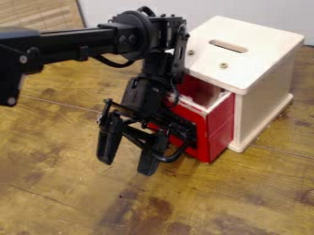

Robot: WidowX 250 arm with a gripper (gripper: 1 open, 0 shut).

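My black gripper (128,149) hangs low in front of a white box (260,84) with a red front panel (215,134). Its two fingers point down toward the wooden floor and stand apart, with nothing visible between them. The gripper's body covers much of the red panel and whatever is behind it; a narrow opening shows at the panel's top.
The white box has a slot and screws on top and stands at the back right against a white wall. The wooden floor (73,193) is clear at the front and left.
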